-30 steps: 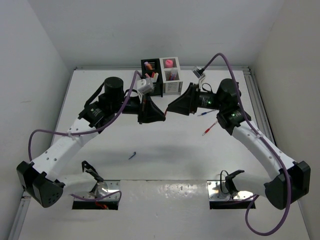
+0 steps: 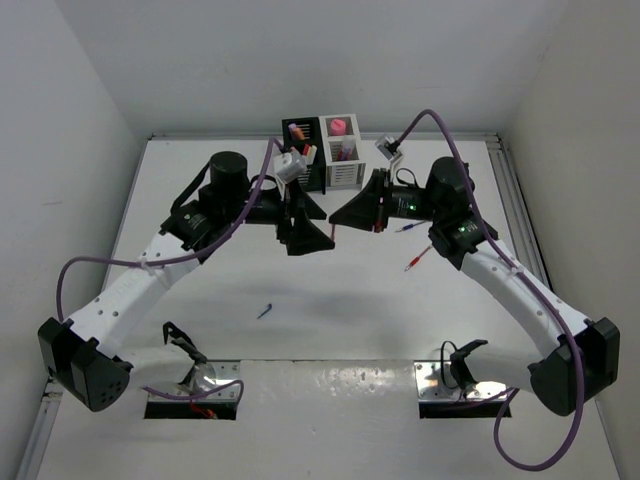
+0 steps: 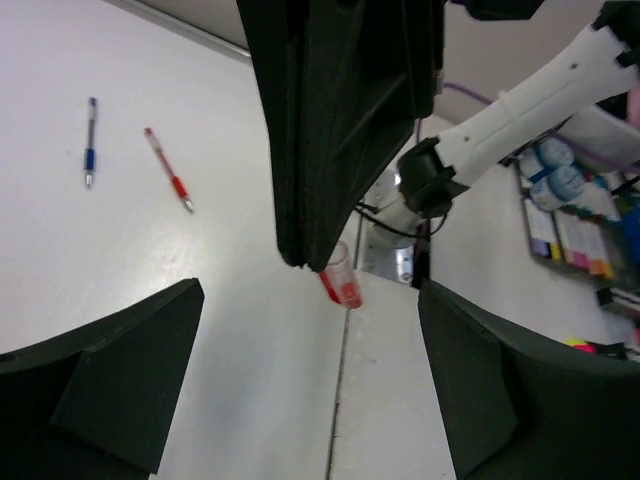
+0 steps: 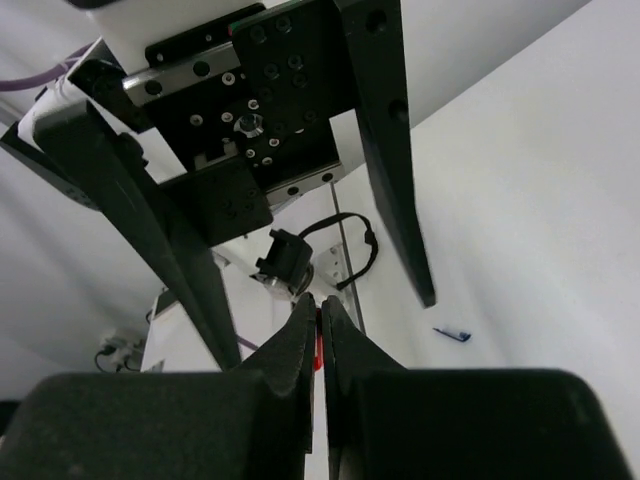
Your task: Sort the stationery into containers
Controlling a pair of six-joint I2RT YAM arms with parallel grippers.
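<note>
In the left wrist view, a short red-and-clear pen (image 3: pixel 343 283) points toward the camera from the tips of my right gripper (image 2: pixel 334 222), which is shut on it. The right wrist view shows only a red sliver of it behind the closed fingers (image 4: pixel 290 370). My left gripper is open around the pen's near end, its fingers apart on both sides without touching it. A red pen (image 2: pixel 418 258) and a blue pen (image 2: pixel 412 225) lie on the right of the table. A small blue item (image 2: pixel 265 310) lies front left. At the back stand a black container (image 2: pixel 320 180) and a white container (image 2: pixel 346 175).
Both containers hold several items. A tray of markers (image 3: pixel 575 240) and some highlighters (image 3: pixel 600 348) appear beyond the table's front edge in the left wrist view. The two arms nearly meet over mid-table; the white tabletop (image 2: pixel 300 330) in front is otherwise clear.
The left gripper, shut on the pen earlier, has opened. In the top view both arms have barely shifted.
</note>
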